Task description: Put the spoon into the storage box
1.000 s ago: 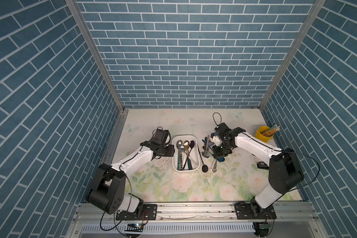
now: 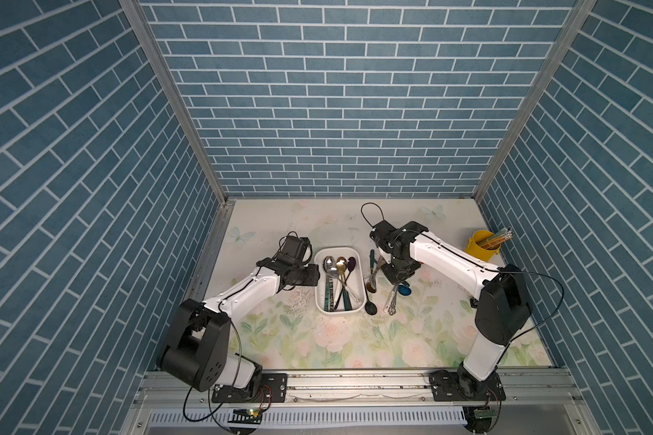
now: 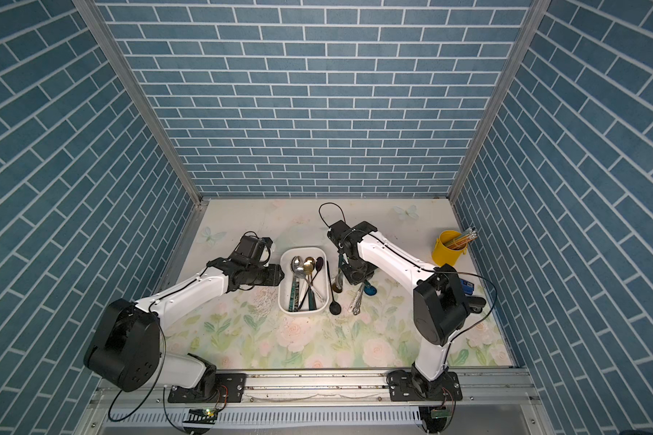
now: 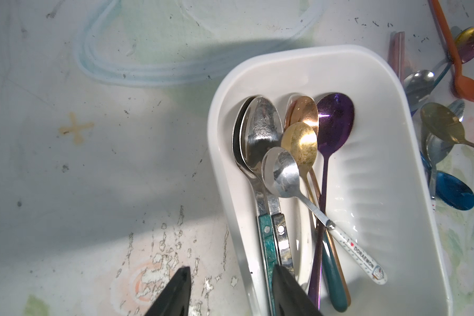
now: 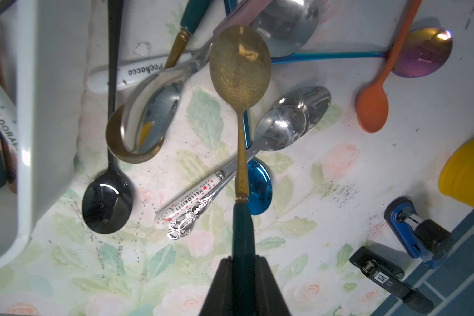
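Observation:
The storage box (image 2: 362,286) is a white tray on the table's middle, with several spoons inside. To its left, my left gripper hangs right beside the box; its fingers are apart with nothing between them. In the right wrist view, a gold spoon (image 5: 240,71) with a dark green handle (image 5: 243,231) points away from my right gripper, whose fingers close on that handle from both sides. This spoon looks raised above the loose ones. My right gripper is just right of the box; its fingertips are hidden from above.
Loose spoons lie right of the box, among them a black one (image 5: 107,202) against its side, an orange one (image 5: 373,108) and a blue one (image 5: 259,187). A yellow cup (image 2: 484,245) stands far right. The front table area is clear.
My right arm has moved left, toward the box. The black spoon shifted slightly left, closer to the box. My left arm is still.

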